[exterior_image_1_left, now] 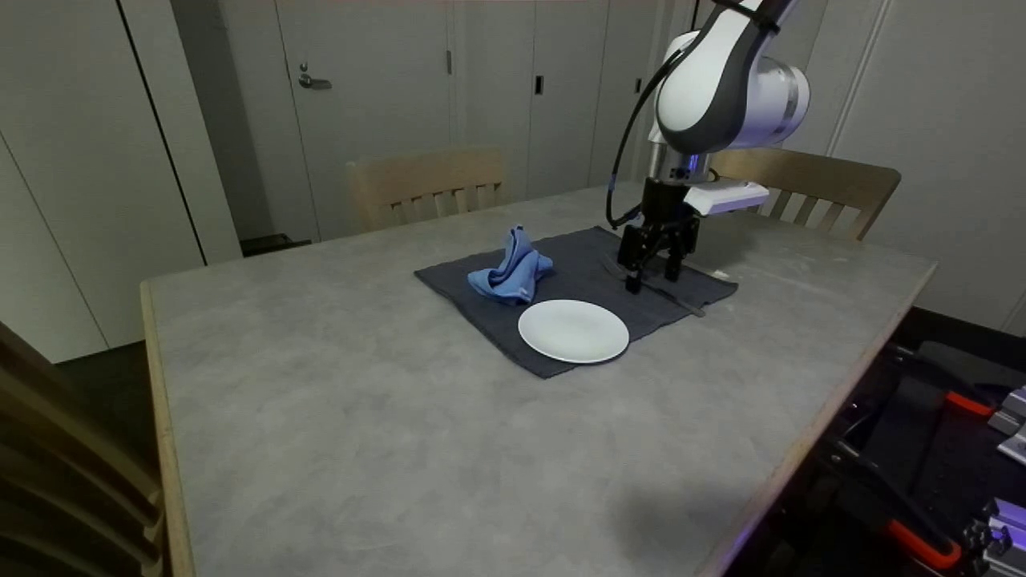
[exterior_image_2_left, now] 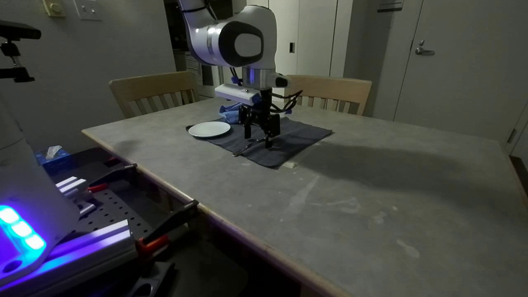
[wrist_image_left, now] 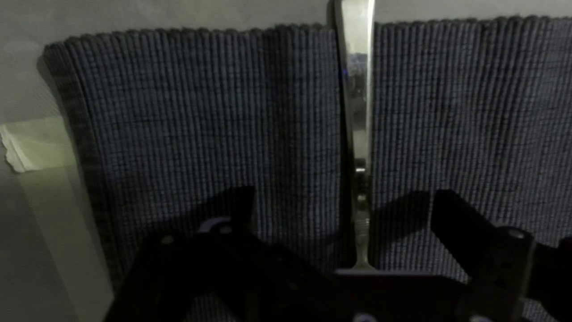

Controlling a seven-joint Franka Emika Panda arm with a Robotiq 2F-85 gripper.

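Across one end of the dark placemat [exterior_image_1_left: 577,266] lies a metal utensil [wrist_image_left: 359,123], its handle reaching past the mat's edge in the wrist view. My gripper is open low above the mat, one finger on each side of the utensil and both apart from it. The utensil's far end is hidden behind the gripper body. In exterior view 2 the open gripper [exterior_image_2_left: 257,141] hangs over the mat. On the mat also stand a crumpled blue cloth [exterior_image_1_left: 514,270] and a white plate [exterior_image_1_left: 573,332], which overlaps the mat's edge.
A piece of pale tape [wrist_image_left: 40,144] is stuck to the table beside the mat's end. Most of the grey table [exterior_image_1_left: 365,413] is bare. Wooden chairs [exterior_image_1_left: 433,184] stand around it, and clamps [exterior_image_2_left: 163,222] grip one edge.
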